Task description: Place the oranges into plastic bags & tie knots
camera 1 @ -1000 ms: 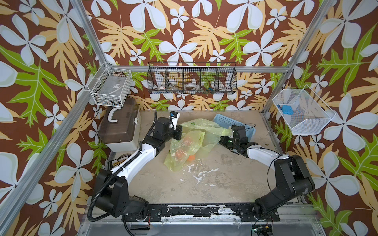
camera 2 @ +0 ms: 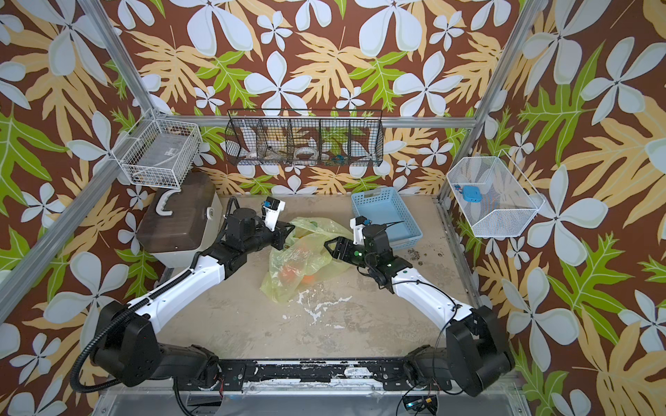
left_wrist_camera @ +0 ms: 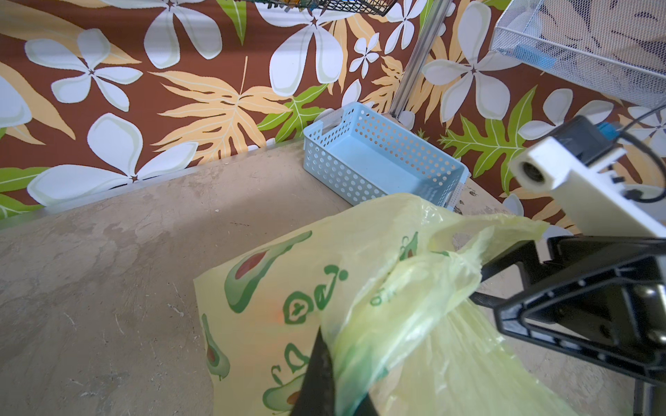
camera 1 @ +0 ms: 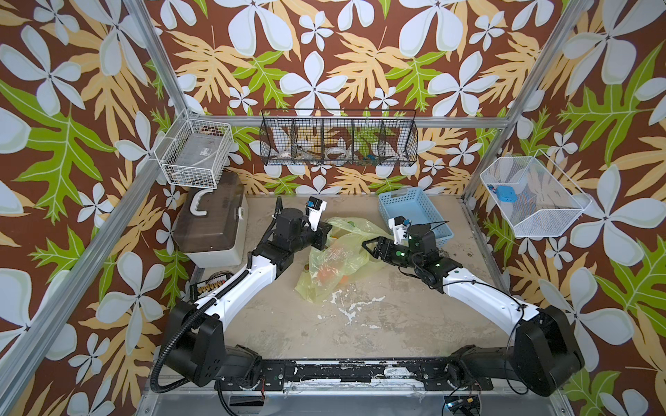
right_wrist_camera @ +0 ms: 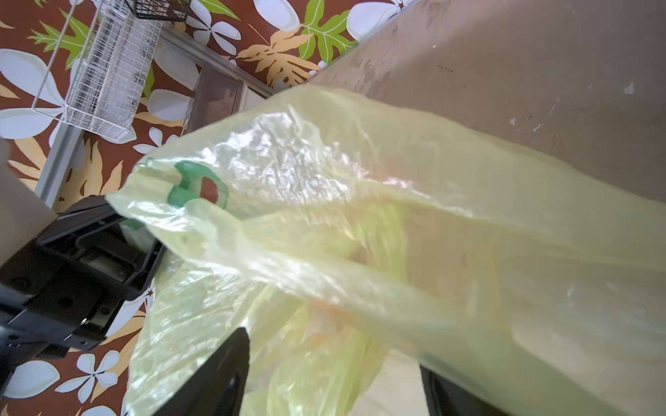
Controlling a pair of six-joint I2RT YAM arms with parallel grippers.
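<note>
A thin yellow-green plastic bag [camera 1: 326, 267] with avocado prints lies on the table between the arms, and orange shapes show through its film. My left gripper [camera 1: 324, 235] is shut on the bag's edge at its left; in the left wrist view its dark fingers [left_wrist_camera: 320, 374] meet against the gathered film. At the bag's upper right, my right gripper [camera 1: 371, 246] is open. The right wrist view shows its fingers [right_wrist_camera: 222, 374] spread wide, with loose bag film [right_wrist_camera: 388, 277] hanging in front of and between them. How many oranges are inside cannot be told.
A light-blue plastic basket [camera 1: 416, 208] stands behind my right arm. The brown-lidded box [camera 1: 210, 215] is at the left, while wire baskets hang on the walls. Bare tabletop [camera 1: 326, 332] lies in front of the bag.
My right gripper has moved left over the bag and opened away from the film it was near. The bag's right side has slackened inward. My left gripper has shifted slightly right.
</note>
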